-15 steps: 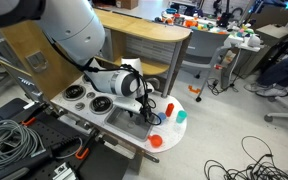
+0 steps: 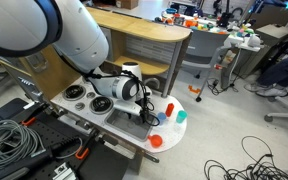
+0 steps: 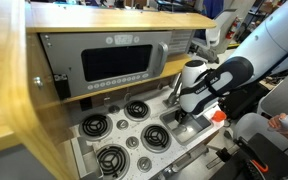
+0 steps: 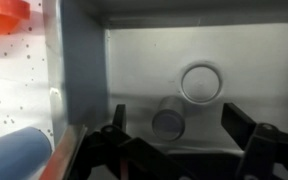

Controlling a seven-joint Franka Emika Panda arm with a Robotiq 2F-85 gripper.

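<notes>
Over the grey sink (image 2: pixel 124 123) stands my gripper, pointing down with its two dark fingers spread apart. A small dark grey cylindrical thing (image 4: pixel 168 122) is seen in the gap between those fingers, at the sink's bottom; whether a finger touches it I cannot tell. Just beyond it in the wrist view is the round drain ring (image 4: pixel 200 84). From outside, the white arm (image 2: pixel 130 85) hides much of the sink, and the small cylinder cannot be made out there.
Left of the sink wall in the wrist view are a blue cup (image 4: pixel 12 153) and a red-orange dish (image 4: pixel 4 20). A teal cup (image 2: pixel 181 116) stands at the white table's right. Stove burners (image 3: pixel 138 110) lie beside the sink, below the microwave (image 3: pixel 119 62).
The arm has shifted slightly over the sink. Around it, the cups and dish appear unmoved.
</notes>
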